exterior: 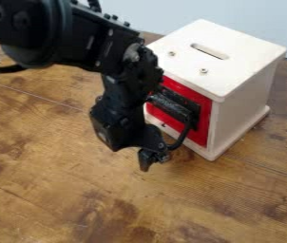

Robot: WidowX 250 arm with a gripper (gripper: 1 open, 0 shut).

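A cream wooden box (234,57) with a slot and screws on top stands at the right, its red front panel (197,133) holding a dark recessed part. The black arm reaches down from the top left. Its gripper (150,157) hangs in front of the box's red face, low and just left of it, pointing downward. Whether the fingers are apart or closed is hard to make out; nothing is visible in them.
The wooden table (57,190) is bare across the front and left. A pale wall stands behind the box. A black cable loops along the arm.
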